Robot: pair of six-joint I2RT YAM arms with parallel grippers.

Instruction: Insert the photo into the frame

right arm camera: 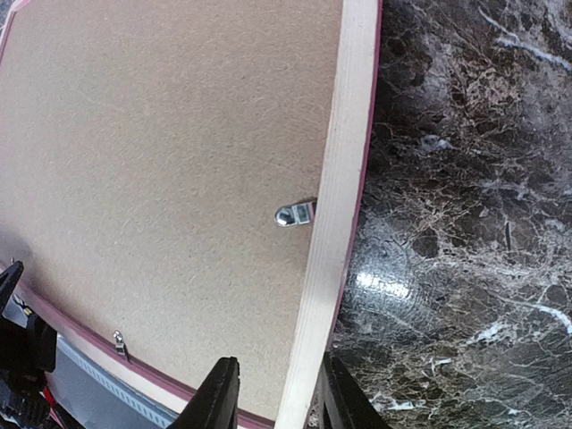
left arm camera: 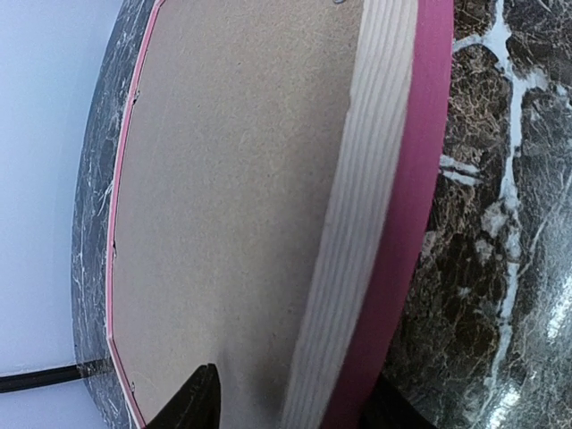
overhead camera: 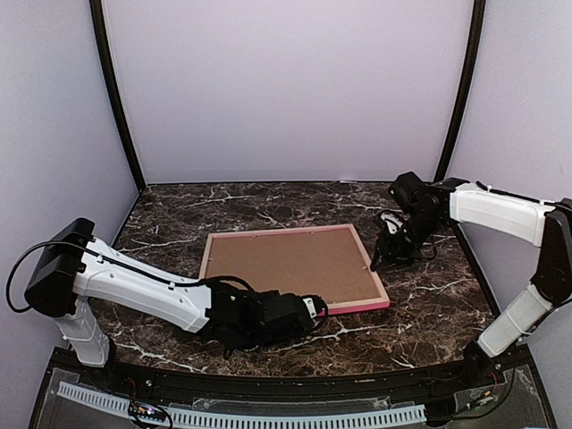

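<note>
The pink-edged frame (overhead camera: 295,259), brown backing board (right arm camera: 161,152) facing up with small metal clips, lies on the dark marble table. No photo is visible. My left gripper is low at the near edge, one finger over the board, the other outside the pink rim; it is part open around that rim, though contact is unclear. My right gripper is at the right edge, fingers apart astride the light rim, near a metal clip (right arm camera: 295,213).
Bare marble table (overhead camera: 223,201) lies behind and right of the frame. White walls enclose the back and sides.
</note>
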